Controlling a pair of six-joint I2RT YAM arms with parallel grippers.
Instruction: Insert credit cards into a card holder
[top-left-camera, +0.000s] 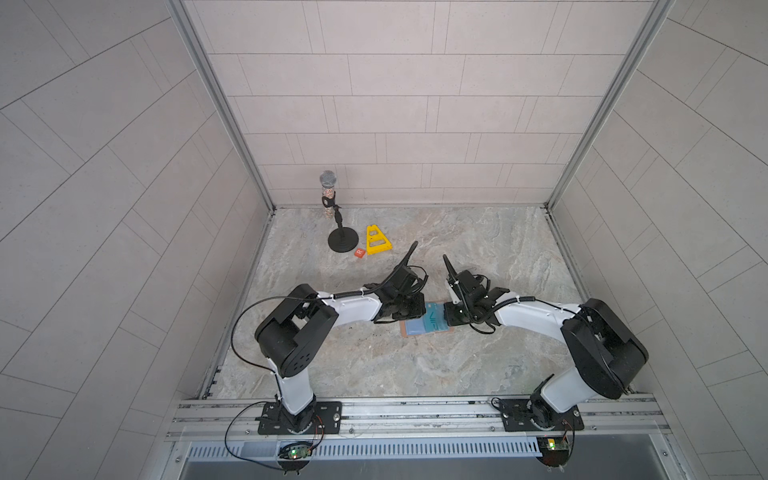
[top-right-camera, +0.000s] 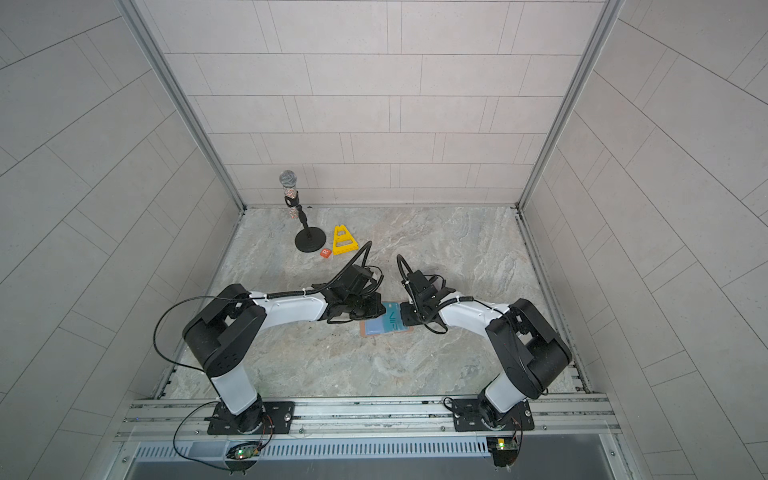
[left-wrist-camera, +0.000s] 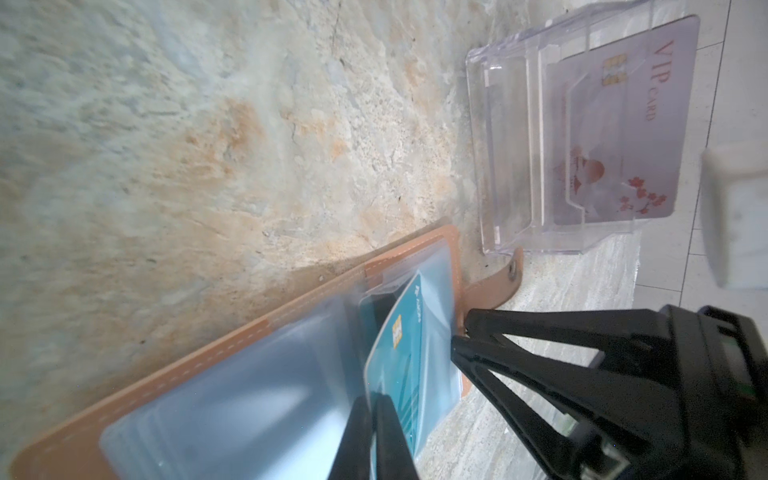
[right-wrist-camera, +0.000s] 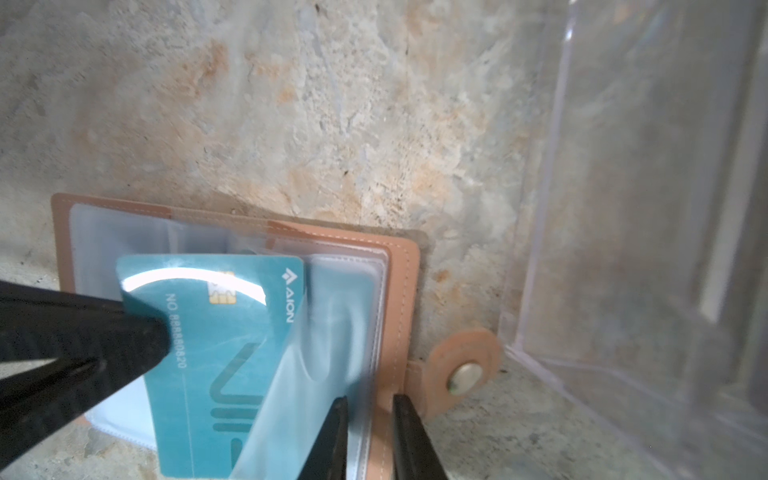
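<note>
The open card holder (left-wrist-camera: 240, 400) has tan edges, clear sleeves and a snap tab (right-wrist-camera: 464, 376). A teal AION card (right-wrist-camera: 216, 352) is held at an angle, partly tucked into its right sleeve. My left gripper is shut on the card's thin edge in the left wrist view. My right gripper is at the holder's right edge, its fingertips slightly apart; whether they grasp the edge is unclear.
A clear plastic box (left-wrist-camera: 504, 152) with a pink VIP card (left-wrist-camera: 616, 120) stands beside the holder. Behind the arms are a microphone stand (top-left-camera: 342, 238), yellow piece (top-left-camera: 377, 244) and red block (top-left-camera: 360, 253). The front table area is clear.
</note>
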